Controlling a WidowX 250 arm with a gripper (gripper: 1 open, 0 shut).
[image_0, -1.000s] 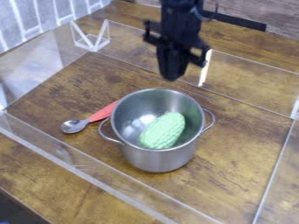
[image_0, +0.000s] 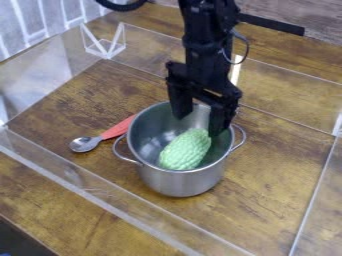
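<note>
A steel pot (image_0: 179, 180) with two side handles stands near the middle of the table, holding a pale green corn-like object (image_0: 185, 150). My black gripper (image_0: 202, 118) is low over the pot's back half, open, its fingers at or just inside the rim above and behind the green object. Whether it touches the object is hard to tell.
A spoon (image_0: 84, 144) with a red handle lies left of the pot. Clear panels border the wooden table (image_0: 80, 200). The right and front of the table are free.
My gripper has descended from high behind the pot to its rim, over the green object. The pot and spoon look unmoved.
</note>
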